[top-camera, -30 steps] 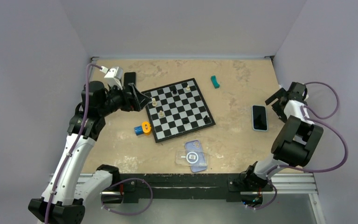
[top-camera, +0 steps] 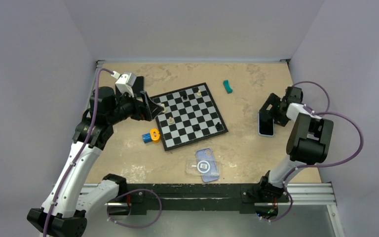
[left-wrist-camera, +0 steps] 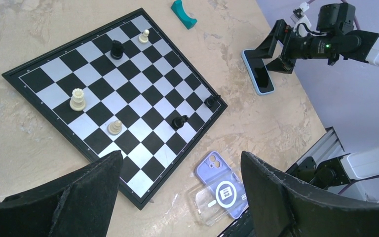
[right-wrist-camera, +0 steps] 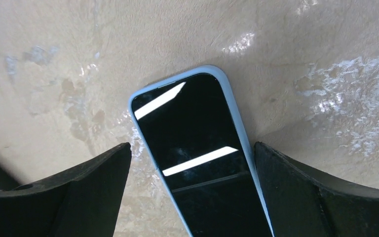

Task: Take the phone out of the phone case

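Note:
A phone (top-camera: 266,127) in a light blue case lies screen up on the right side of the table. My right gripper (top-camera: 270,107) is low at its far end, open; in the right wrist view one finger (right-wrist-camera: 306,197) touches or nearly touches the phone's right edge, the other (right-wrist-camera: 74,202) is left of it, and the phone (right-wrist-camera: 192,128) lies between. My left gripper (top-camera: 152,109) hangs open above the left edge of the chessboard, nothing between its fingers.
A chessboard (top-camera: 190,136) with several pieces fills the middle. Phone cases (top-camera: 210,173) lie at the front, a teal piece (top-camera: 228,87) at the back, a yellow and blue object (top-camera: 151,136) left of the board. Table space around the phone is clear.
My right gripper has moved left onto the phone, and the phone has shifted slightly left. The left arm has shifted slightly right and toward the front.

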